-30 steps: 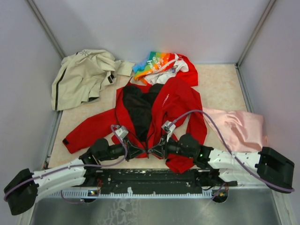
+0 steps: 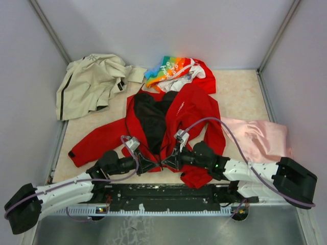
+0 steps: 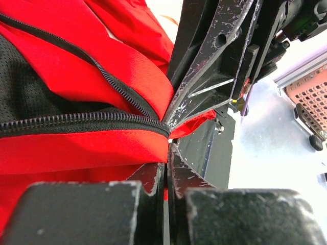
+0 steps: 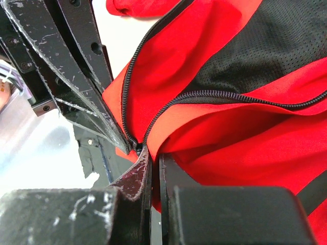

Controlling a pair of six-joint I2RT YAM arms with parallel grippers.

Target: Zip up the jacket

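The red jacket [image 2: 97,143] lies open, dark lining up, both arms meeting at the bottom of its front. In the left wrist view two black zipper tracks [image 3: 76,120] converge at my left gripper, which is shut on the jacket's bottom edge. My right gripper is also shut on the fabric at the zipper's lower end [image 4: 138,145]; in the right wrist view the two tracks meet just above its fingertips. The two grippers nearly touch. Whether the zipper pieces are joined is hidden.
A beige garment [image 2: 89,84] lies at the back left, a rainbow and red garment [image 2: 173,74] at the back centre, and pink cloth [image 2: 260,140] at the right. The table's front edge is just below the grippers.
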